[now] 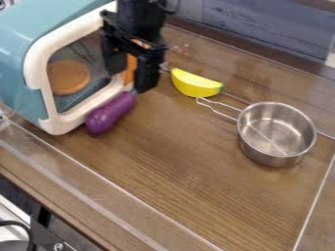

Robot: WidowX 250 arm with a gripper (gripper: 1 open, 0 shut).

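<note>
My black gripper [118, 67] stands open at the upper left, over the front of a teal toy microwave [33, 44]. Its fingers are in front of the opening and its orange door edge, hiding part of them. An orange round piece [69, 78] lies inside the microwave. A purple eggplant [109, 115] lies on the wooden counter just below the opening, and a yellow banana [195, 84] lies to the right.
A steel saucepan [275, 135] with a wire handle sits at the right of the counter [183, 196]. The front middle of the counter is clear. A grey-blue wall runs along the back.
</note>
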